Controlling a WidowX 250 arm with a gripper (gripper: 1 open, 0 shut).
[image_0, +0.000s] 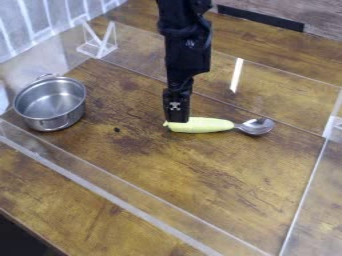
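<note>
My black gripper hangs upright at the middle, its open fingers low over the near end of a spoon's pale yellow-green handle. Whether it touches the handle is unclear from this view. The spoon's steel head points right on the wooden table. At the left stands a steel pot.
Clear plastic walls border the work area on several sides. A white bracket is at the back left. The table is bare in front of the spoon and between pot and spoon.
</note>
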